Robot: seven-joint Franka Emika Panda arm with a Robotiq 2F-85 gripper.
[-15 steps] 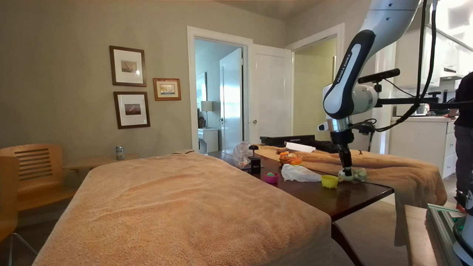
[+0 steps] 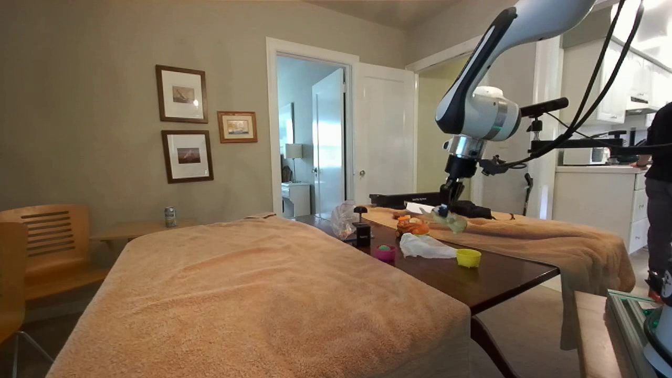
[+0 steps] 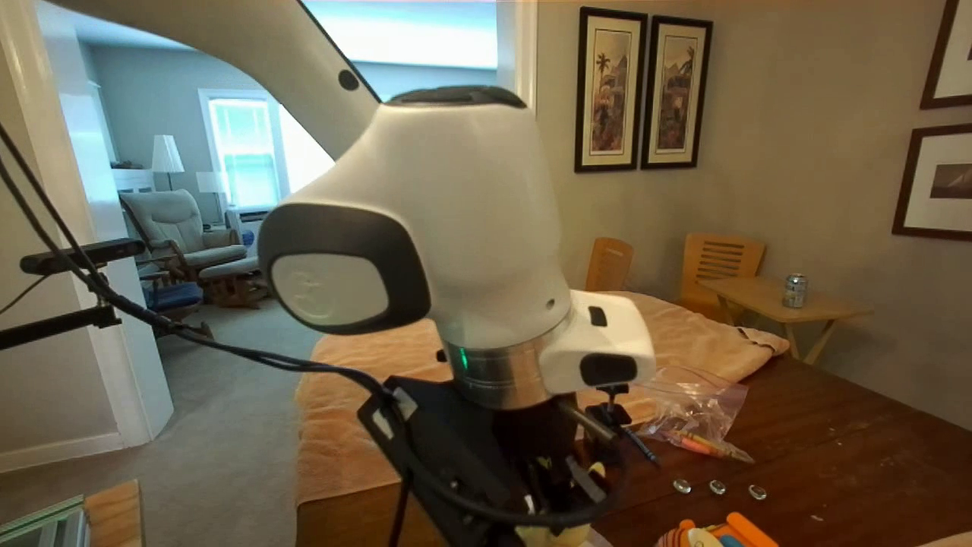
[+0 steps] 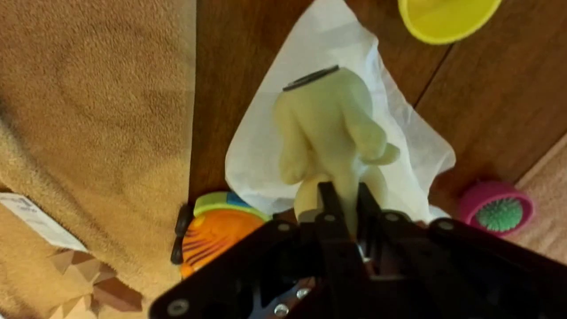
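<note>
A pale yellow-green figure with stubby limbs and a dark slot on its end is pinched by my gripper, whose black fingers close around a narrow part of it. From the side, the gripper hangs over the dark table, and the pale figure is held clear above the tabletop. Beneath it, in the wrist view, lies a crumpled white cloth or sheet. In the second exterior view the arm hides most of the fingers and the figure.
A yellow cup and a pink cup holding a green spiky ball stand on the table. An orange toy, a black stand and a clear plastic bag are also there. Bare tabletop shows at the near right end.
The figure was low at the table's right end beside the yellow cup, with my gripper on it. Both have risen and moved left, toward the white cloth.
</note>
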